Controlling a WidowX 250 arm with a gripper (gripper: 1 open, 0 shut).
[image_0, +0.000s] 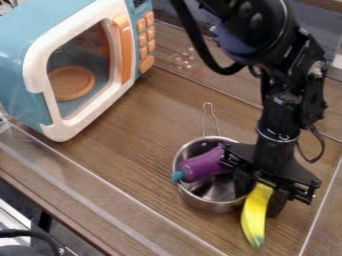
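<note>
A steel pot with a wire handle sits on the wooden counter. A purple eggplant with a teal tip lies tilted across its upper part. My black gripper is low over the pot's right side, shut, apparently on the banana's upper end, though its fingertips are largely hidden. A yellow banana lies beside the pot on the right, partly under the gripper.
A toy microwave in blue and white stands at the upper left. The counter is clear between it and the pot. A black cable lies at the bottom left.
</note>
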